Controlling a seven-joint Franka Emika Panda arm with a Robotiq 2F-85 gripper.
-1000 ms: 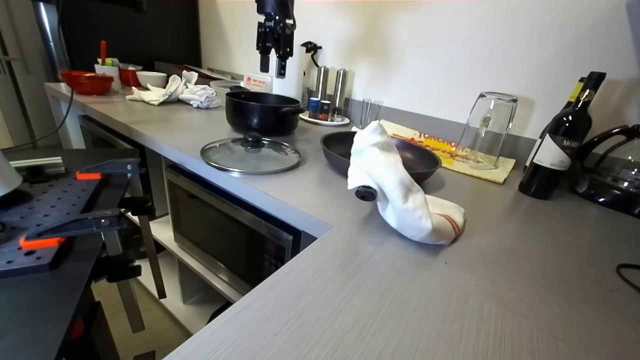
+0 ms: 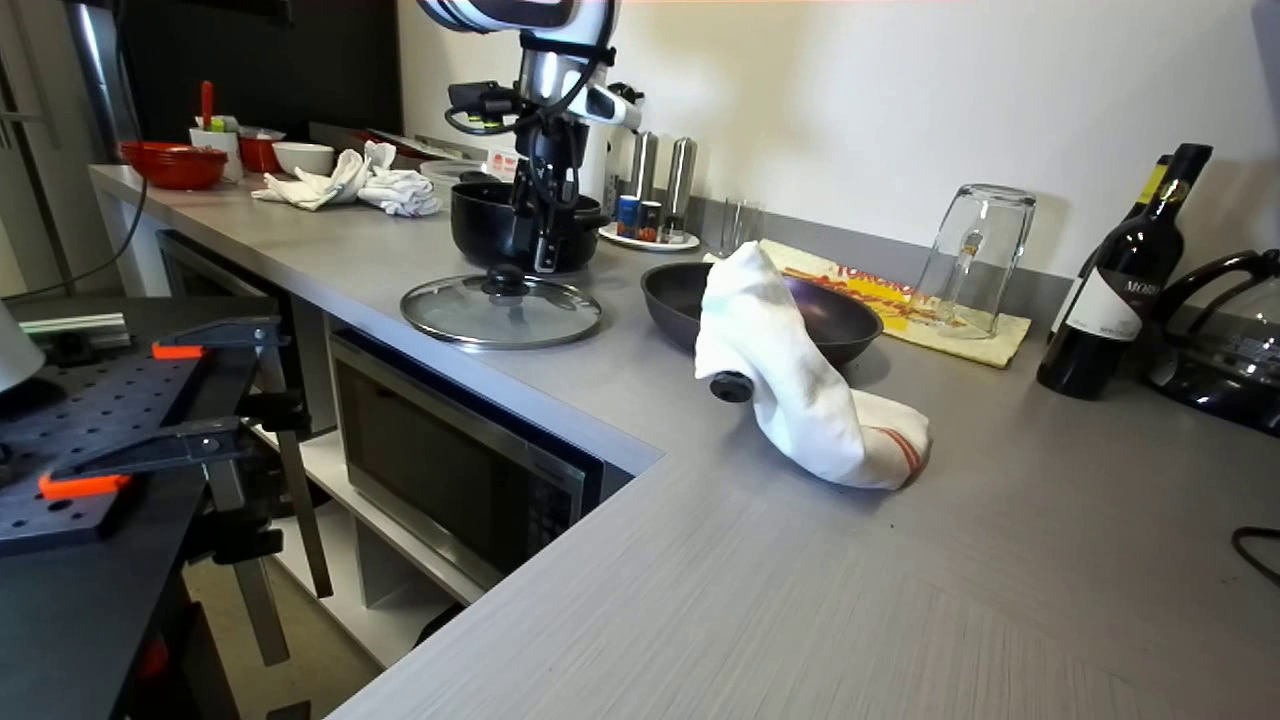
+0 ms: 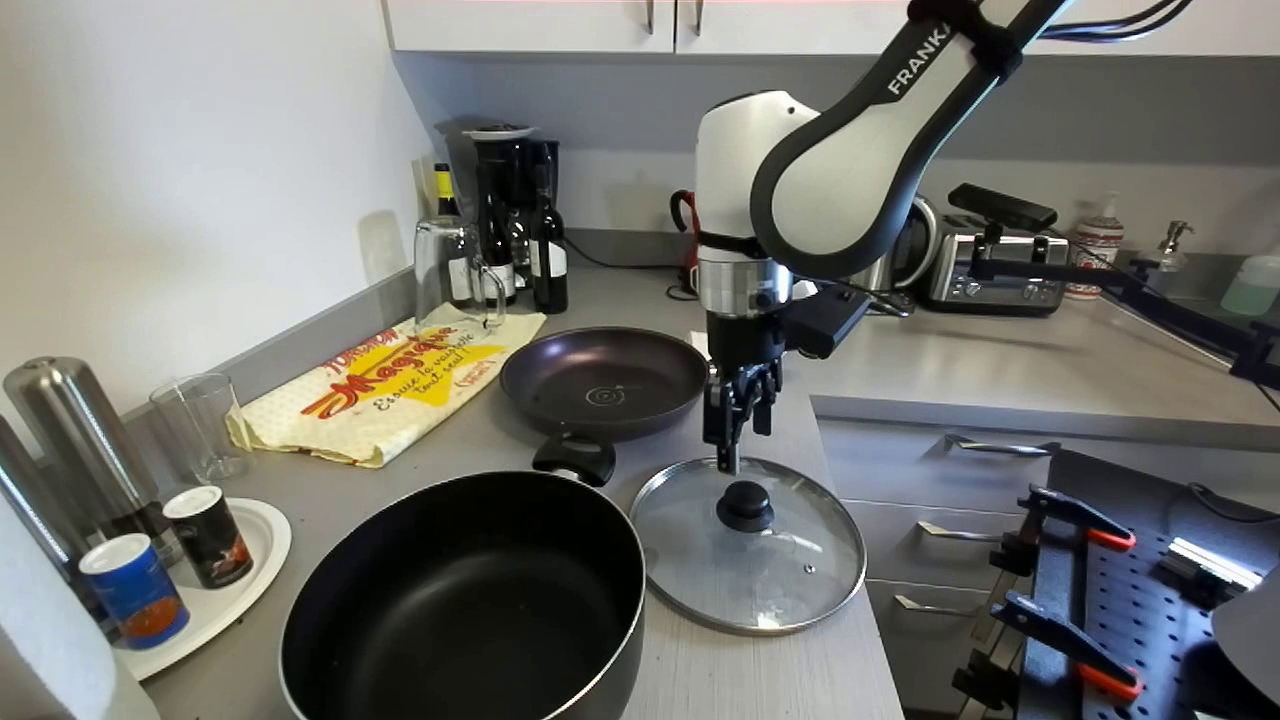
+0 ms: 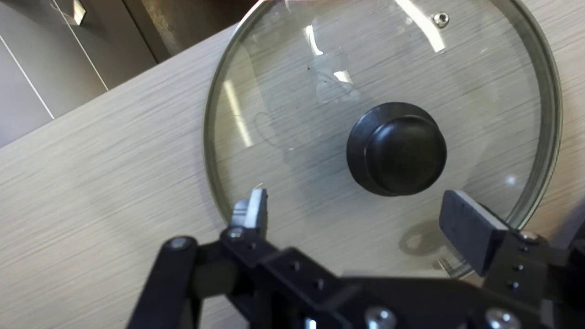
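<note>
A round glass lid (image 3: 786, 576) with a metal rim lies flat on the counter, its black knob (image 4: 406, 151) pointing up. My gripper is low over the lid, open, with nothing between its fingers. In the wrist view the knob shows just beyond the fingertips, between the two but not enclosed by them. Beside the lid stands a black pot (image 3: 480, 564), uncovered and empty inside. Exterior view 1 has the gripper (image 2: 546, 254) partly in front of the pot, with the lid (image 2: 480, 318) below it.
A dark frying pan (image 3: 606, 378) sits near the lid, a white towel (image 2: 780, 372) draped over its handle. Cups stand on a white plate (image 3: 258, 528) by the wall. Bottles, a glass mug (image 2: 978, 258) and a yellow cloth (image 3: 396, 384) are farther along. The counter edge runs close to the lid.
My gripper has come down from well above the pot to just over the lid. The lid, pot, pan and towel have stayed put.
</note>
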